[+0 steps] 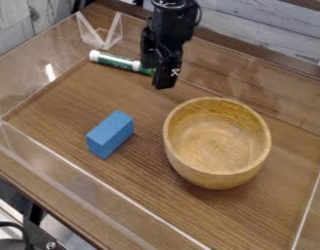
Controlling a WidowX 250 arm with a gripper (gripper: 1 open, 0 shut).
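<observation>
My black gripper [163,72] hangs at the top centre, open, just right of a green-and-white tube [116,61], near its right end. A blue block [108,134] lies at the lower left, and a large round wooden bowl [215,168] sits at the right.
A clear plastic V-shaped object [100,35] stands at the back left. The wooden table [149,215] has free room at the front, in the middle and at the back right. A white plank wall runs behind it.
</observation>
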